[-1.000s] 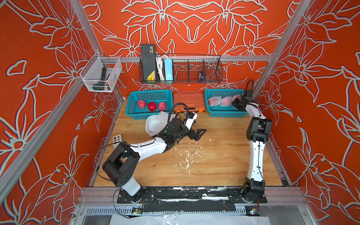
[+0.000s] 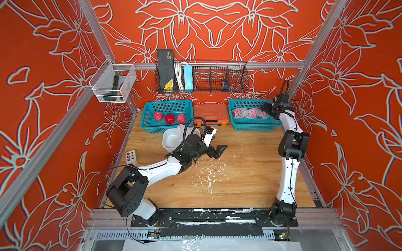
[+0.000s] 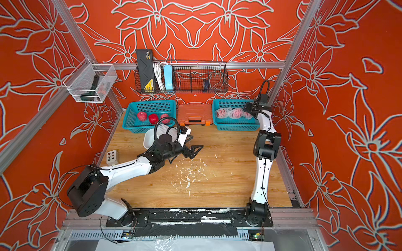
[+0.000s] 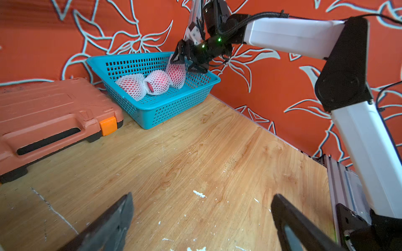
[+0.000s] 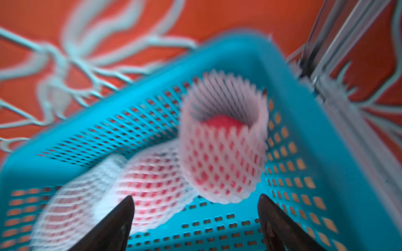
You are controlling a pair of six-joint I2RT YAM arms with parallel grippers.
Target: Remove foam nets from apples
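Note:
Three netted apples [image 5: 222, 167] lie in the right teal basket [image 2: 255, 126]; the one nearest the basket's right end has its net's open top showing red fruit in the right wrist view. My right gripper is over that apple, fingers parted, nothing clearly between them. My left gripper stands open above the table's middle, empty. Three bare red apples [image 2: 169, 118] sit in the left teal basket [image 3: 130, 123]. A white bowl [image 2: 169, 140] with foam netting [image 3: 167, 129] is behind my left gripper, partly hidden by it.
An orange case [image 2: 211, 112] sits between the baskets. A wire shelf [image 2: 209, 83] and a clear bin [image 2: 104, 92] hang on the walls. A small panel [image 2: 131, 156] lies at the left edge. The central and right front table is clear apart from white scraps.
My right gripper has risen from within the basket's right end since about a second ago, and has shifted slightly right. My left arm has moved slightly left from a second ago.

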